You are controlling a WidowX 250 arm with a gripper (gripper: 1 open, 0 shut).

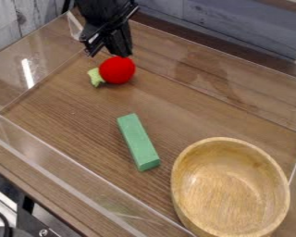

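Observation:
My gripper (119, 44) hangs at the top of the camera view, dark, with its fingers just above and behind a red round object (117, 70); it appears to hold nothing, though its fingertips are small to make out. A small light green piece (96, 78) lies against the red object's left side. A longer green block (137, 141) lies on the wooden surface in the middle lower part. A large yellow bowl (229, 191) stands at the bottom right.
The wooden table (64, 130) is clear on the left and to the right of the red object. A grey-blue raised edge (250, 28) runs along the back right.

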